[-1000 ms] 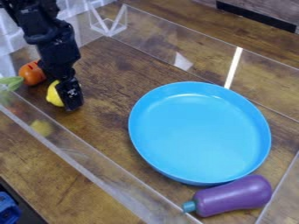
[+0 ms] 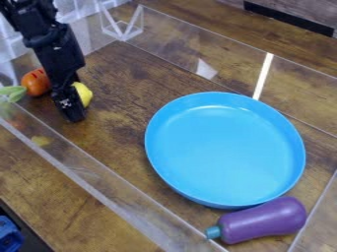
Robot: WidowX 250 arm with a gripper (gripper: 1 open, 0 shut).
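The black gripper [image 2: 66, 97] hangs low at the left of the camera view, open, over a yellow object [image 2: 82, 95] that is partly hidden behind its fingers. An orange object [image 2: 35, 82] lies just left of the gripper, with a green item [image 2: 11, 94] at the left edge.
A large blue plate [image 2: 224, 148] fills the right middle. A purple toy eggplant [image 2: 259, 221] lies at the lower right. Clear plastic walls run along the sides, and a blue object [image 2: 7, 235] shows at the bottom left. Bare wood lies between gripper and plate.
Since about a second ago the gripper has shifted left, leaving the yellow object showing on its right side. The plate and eggplant have not moved.
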